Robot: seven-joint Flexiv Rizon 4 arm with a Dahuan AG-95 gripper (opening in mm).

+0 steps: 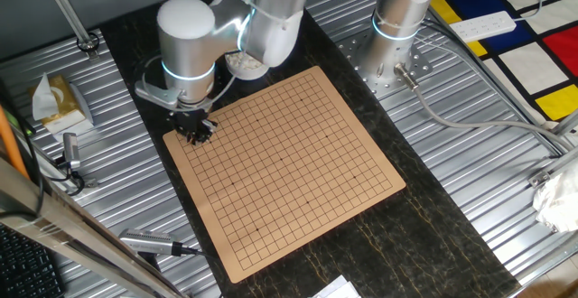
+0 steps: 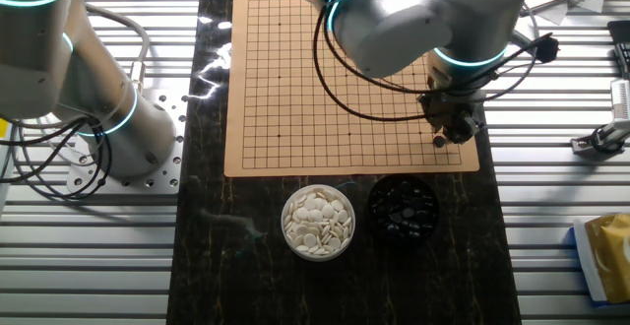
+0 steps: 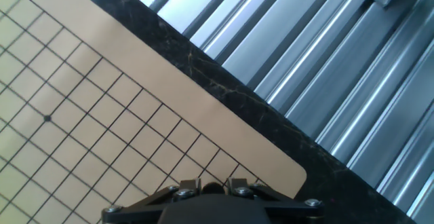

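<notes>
The wooden grid board [image 1: 289, 190] lies on the dark tabletop, with no stones visible on its uncovered part. Low over one corner of it, my gripper [image 1: 200, 137] points downward; the arm hides part of the board in exterior view 2. In the wrist view, the gripper is at the bottom edge, shut on a dark round piece [image 3: 213, 187] that looks like a black stone. Exterior view 2 shows a small black disc [image 2: 439, 141] at the fingertips, near the board's corner. Whether it touches the board, I cannot tell.
Exterior view 2 has a white bowl [image 2: 318, 224] of white stones and a black bowl [image 2: 402, 212] of dark stones beside the board. A tissue box [image 1: 63, 108] stands off to the side on the slatted metal surface. Loose cables hang from the arm.
</notes>
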